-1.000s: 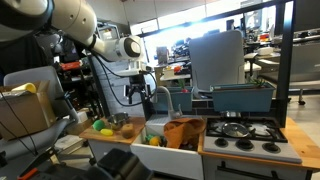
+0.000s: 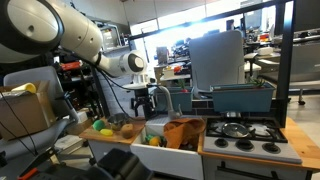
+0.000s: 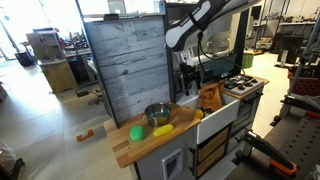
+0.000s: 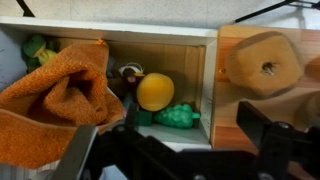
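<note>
My gripper is open, its two dark fingers far apart at the bottom of the wrist view with nothing held between them. It hangs above the left end of the white sink [image 4: 209,85]. In the sink lie an orange cloth [image 4: 70,88], a round yellow item [image 4: 155,92] and a bumpy green item [image 4: 178,117]. Another green item [image 4: 38,48] shows beyond the cloth. On the wooden counter beside the sink sits a tan rounded thing [image 4: 264,64] with a dark spot. Exterior view 1 has the gripper [image 2: 141,102] over the sink's left end.
A steel pot [image 3: 159,116], a green item [image 3: 137,131] and a yellow item [image 3: 163,130] occupy the counter's end. Beyond the sink are a stove [image 2: 250,138] with a pan and a teal box [image 2: 240,99]. A faucet [image 2: 169,100] rises behind the sink.
The arm has come down, bringing the gripper lower and closer to the counter and sink. Objects on the counter and in the sink look unmoved.
</note>
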